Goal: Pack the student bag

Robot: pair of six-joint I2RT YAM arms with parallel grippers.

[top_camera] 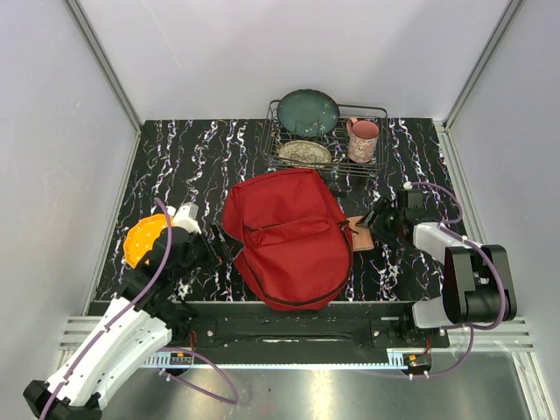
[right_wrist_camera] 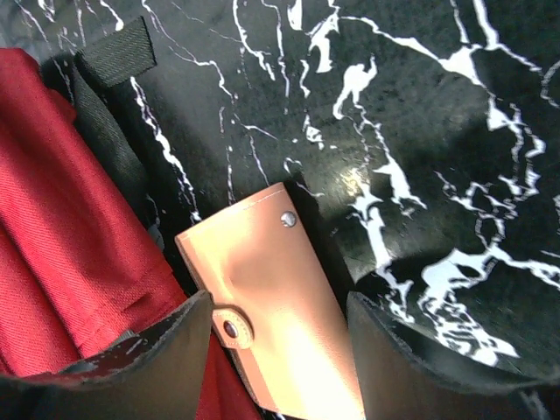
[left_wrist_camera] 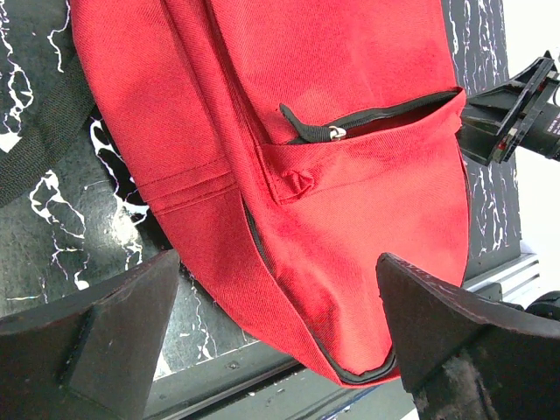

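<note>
The red bag (top_camera: 293, 219) lies flat mid-table, its front pocket (left_wrist_camera: 367, 140) unzipped and gaping slightly in the left wrist view. Against the bag's right side rests a small tan notebook (right_wrist_camera: 271, 280) with a snap strap, flat on the marble top. My right gripper is at the notebook, its part-open fingers on either side of it in the right wrist view; whether the pads touch it I cannot tell. By the bag's left edge, my left gripper stands open, with no object held between its fingers.
At the back, a wire rack (top_camera: 382, 144) holds a green plate (top_camera: 308, 113), a patterned dish (top_camera: 304, 152) and a pink mug (top_camera: 362, 142). A yellow dotted bowl (top_camera: 142, 238) sits behind the left arm. Bare marble shows at the back left.
</note>
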